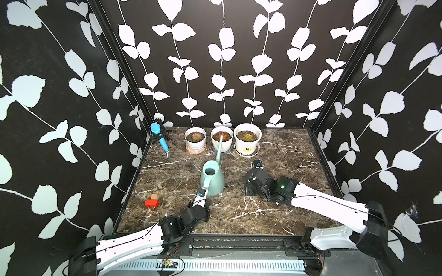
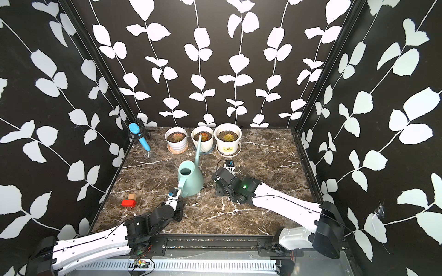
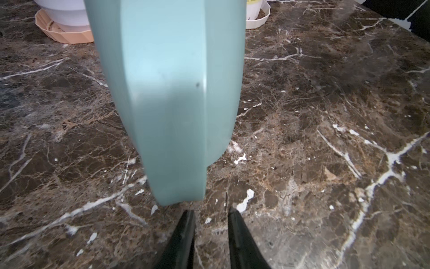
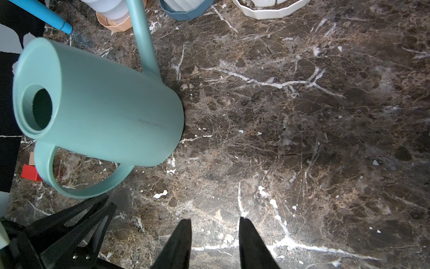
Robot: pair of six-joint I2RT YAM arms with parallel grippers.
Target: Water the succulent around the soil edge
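Observation:
A mint watering can (image 1: 212, 179) stands upright on the table, its spout reaching over the middle pot (image 2: 202, 146), which holds a reddish succulent, and its handle toward me. My left gripper is low at the handle's near side, fingers parted by a gap with nothing between them. My right gripper hangs over bare marble to the can's right, open and empty. The left pot (image 1: 195, 143) and right pot (image 1: 247, 145) hold small succulents on saucers.
A blue microphone-like tool (image 1: 161, 140) in a black holder stands at the back left. Red and tan blocks (image 1: 151, 202) lie at the front left. The marble table (image 1: 294, 161) is clear at the right and behind the right arm.

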